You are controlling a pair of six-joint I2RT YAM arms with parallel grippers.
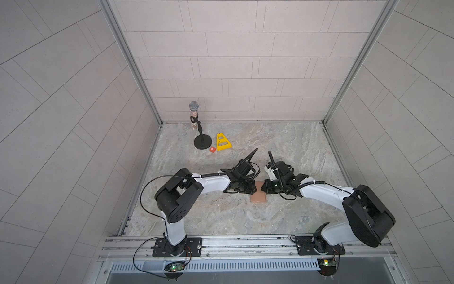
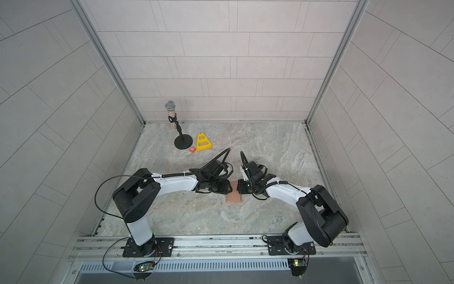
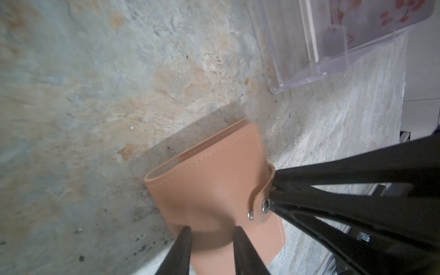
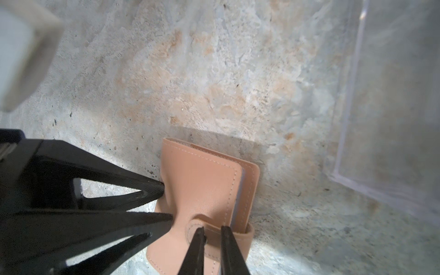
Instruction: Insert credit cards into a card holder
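Note:
A tan leather card holder with a snap strap lies on the stone surface between both grippers, also in the top right view. In the left wrist view my left gripper stands open over the holder's front face, while black fingers from the other arm reach to the strap at its side. In the right wrist view my right gripper is part open at the strap; black left-arm fingers touch or nearly touch the holder's left part.
A clear plastic case with a printed card lies beside the holder. A microphone on a stand, a yellow triangular piece and a small red block stand farther back. The table's sides are clear.

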